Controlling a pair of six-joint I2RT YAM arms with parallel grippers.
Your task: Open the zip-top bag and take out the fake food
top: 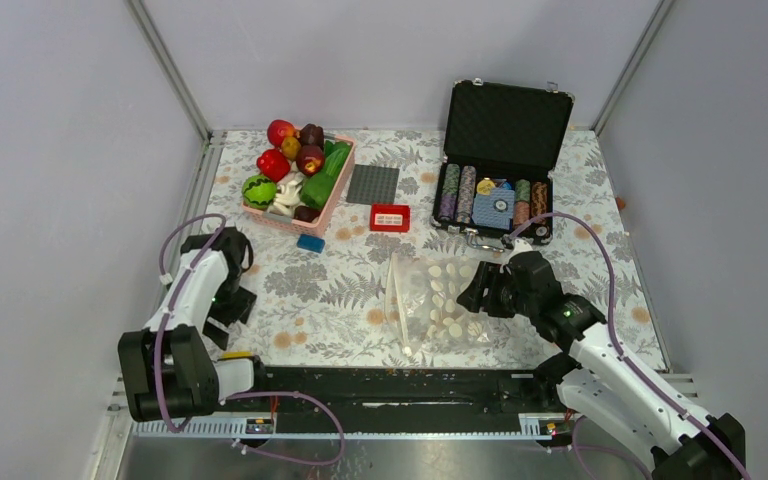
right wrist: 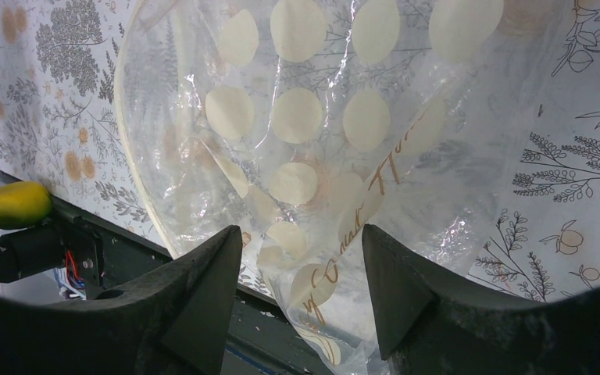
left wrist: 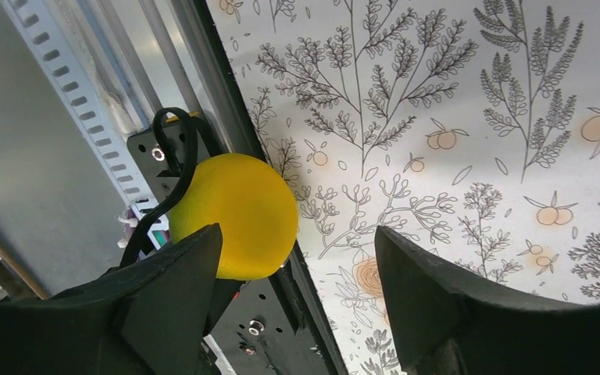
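The clear zip top bag (top: 440,300) lies flat on the table, its pale round spots showing in the right wrist view; I see no food inside it. Over its right part, my right gripper (top: 466,290) hangs with parted fingers (right wrist: 203,289) and nothing held between them. At the table's left side my left gripper (top: 230,320) is open too, its fingers (left wrist: 430,289) well apart. A yellow, rounded piece resembling fake fruit (left wrist: 242,215) rests at the table's front edge, partly behind one left finger and not gripped.
A pink basket (top: 332,197) heaped with fake fruit and vegetables stands at the back left. Nearby are a grey plate (top: 373,185), a red tray (top: 390,218) and a blue block (top: 310,243). An open black case (top: 508,125) with poker chips sits behind the bag.
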